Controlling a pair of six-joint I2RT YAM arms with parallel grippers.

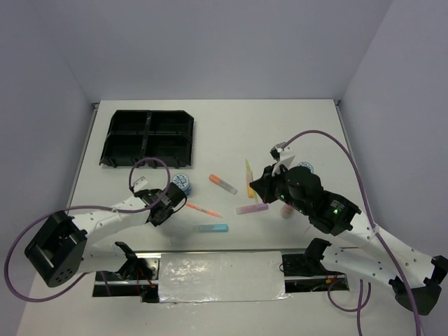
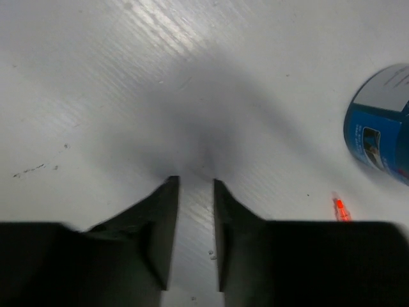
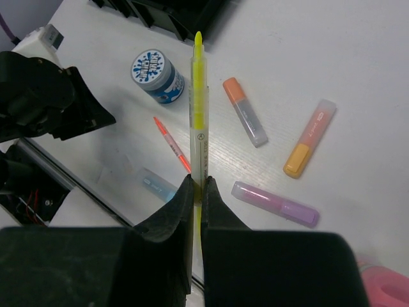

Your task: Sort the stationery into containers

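Note:
A slim yellow pen [image 3: 199, 121] stands upright between the fingers of my right gripper, which is shut on it. From above, the pen [image 1: 247, 165] tilts over the loose markers. My left gripper is part open, with only bare table between its fingers; in the top view it hovers left of the orange pen [image 1: 203, 210]. On the table lie an orange-capped marker [image 1: 222, 183], a purple marker [image 1: 252, 208], a blue marker [image 1: 211, 228] and a pink marker with a yellow-orange cap [image 3: 310, 137]. The black divided container [image 1: 146, 129] stands at the back left.
A blue jar [image 1: 181, 183] stands close to my left gripper, in front of the container. Another jar [image 1: 305, 166] is partly hidden by my right arm. A pink object [image 3: 388, 284] shows at the right wrist view's corner. The back middle of the table is clear.

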